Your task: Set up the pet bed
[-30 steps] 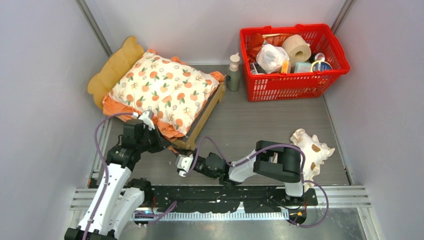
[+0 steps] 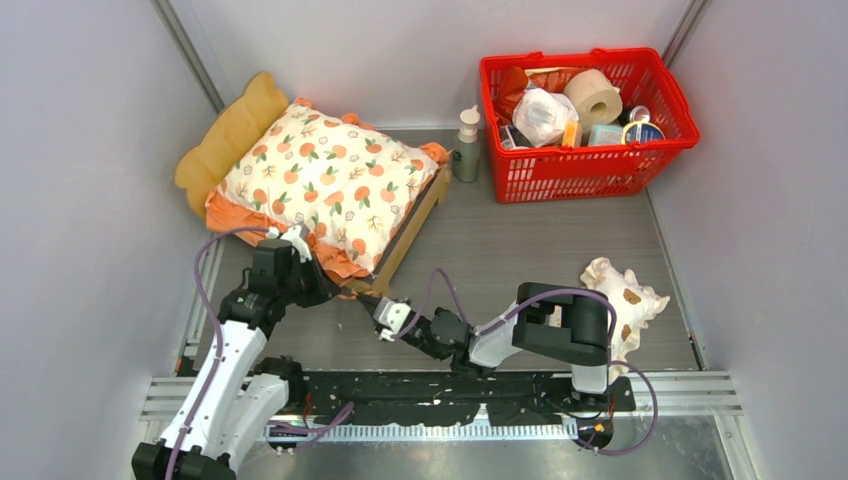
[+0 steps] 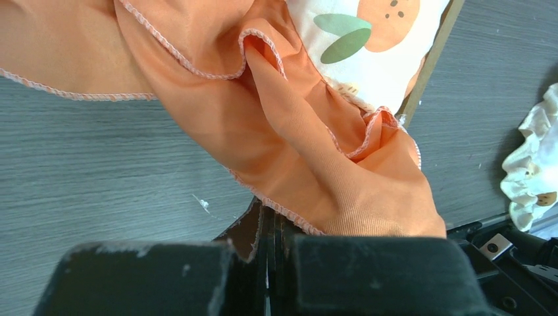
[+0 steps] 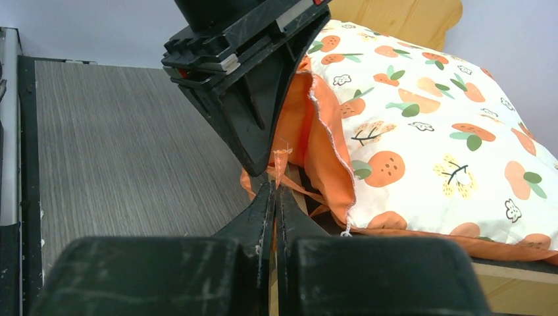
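Observation:
The pet bed has a wooden frame (image 2: 413, 232) with a yellow headboard (image 2: 237, 128) and an orange-trimmed, fruit-print cushion (image 2: 320, 185). At its near corner, my left gripper (image 2: 338, 291) is shut; in the left wrist view the orange ruffle (image 3: 289, 151) runs right behind its fingertips, and whether any cloth is pinched there is unclear. Facing it from the right, my right gripper is shut on a narrow orange strap (image 4: 281, 161), whose frayed end sticks out above the fingertips. The left gripper's finger (image 4: 256, 141) partly hides the cloth at that corner.
A pump bottle (image 2: 466, 150) stands just right of the bed. Behind it to the right is a red basket (image 2: 575, 185) full of goods. A small spotted ruffled pillow (image 2: 625, 305) lies at the right. Bare floor (image 2: 520, 245) stretches between bed and pillow.
My right gripper has drawn back a little to the right, away from the left gripper. The left arm and the bed look almost unchanged.

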